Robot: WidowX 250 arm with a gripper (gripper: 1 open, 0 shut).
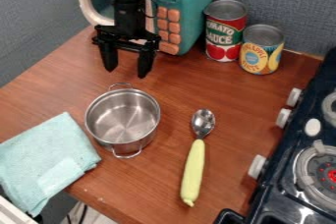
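My black gripper (128, 64) hangs open over the back left of the wooden table, in front of a teal toy microwave (184, 12), with nothing visible between its fingers. A steel pot (122, 120) sits below it. Right of the pot lies a spoon (202, 123) with a pale yellow handle (194, 174). Two cans stand at the back: a tomato can (225, 37) and a pineapple can (260, 53).
A light blue cloth (42, 162) lies at the left edge. A black stove (302, 169) with white knobs takes up the right side. The table (243, 100) is bare around its middle right.
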